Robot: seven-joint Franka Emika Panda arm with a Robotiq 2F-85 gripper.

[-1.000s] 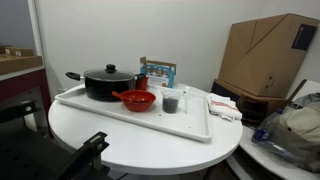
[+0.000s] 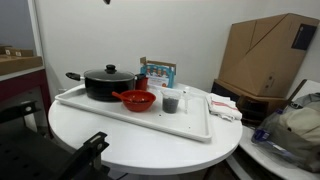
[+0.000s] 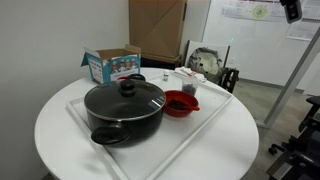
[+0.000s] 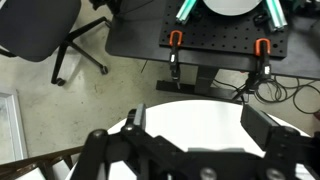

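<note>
My gripper stands open in the wrist view, its dark fingers (image 4: 258, 124) wide apart with the bare white table (image 4: 195, 122), the floor and a black stand visible beyond them. On that round table a lidded black pot (image 2: 108, 82) sits at the left of a white tray (image 2: 195, 125). A red bowl (image 2: 137, 101) with something inside is beside it, and a clear cup (image 2: 171, 101) with dark contents stands farther right. Exterior view 2 has the pot (image 3: 125, 108) nearest and the red bowl (image 3: 180, 103) just behind it. No tray item appears in the wrist view.
Behind the pot are a dark red container (image 2: 141, 81) and a blue-and-white box (image 2: 158, 72). A folded cloth (image 2: 224, 107) lies at the table's right edge. Large cardboard boxes (image 2: 265, 55) stand beyond. The table's front strip is clear.
A small dark tip has come into view at the top of exterior view 1. The pot, bowl, cup and tray have not moved.
</note>
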